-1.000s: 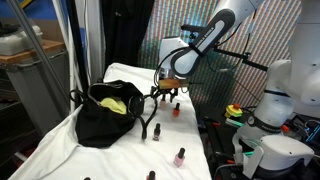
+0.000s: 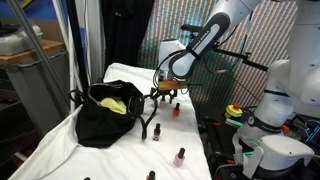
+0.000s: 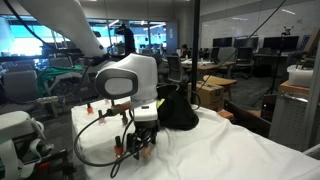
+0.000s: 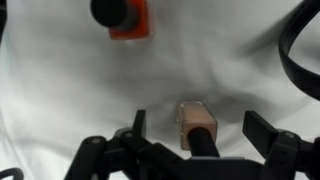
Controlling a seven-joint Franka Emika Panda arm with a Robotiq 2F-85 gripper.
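Observation:
In the wrist view my gripper stands open, its two fingers apart on either side of a small tan bottle (image 4: 197, 118) with a dark top. White cloth shows between the bottle and each finger. A second bottle, orange-red with a black cap (image 4: 115, 12), stands at the upper left of that view, outside the fingers. From the first exterior view, the gripper (image 2: 164, 96) is low over the white-covered table, close to an orange bottle (image 2: 176, 112). Its fingertips are too small there to make out.
A black bag (image 2: 106, 125) lies open beside the arm, its dark strap looping near the gripper. Nearer the camera stand a dark bottle (image 2: 157, 131) and a pink one (image 2: 179, 158). White cloth (image 3: 240, 155) is clear on the right in the second exterior view.

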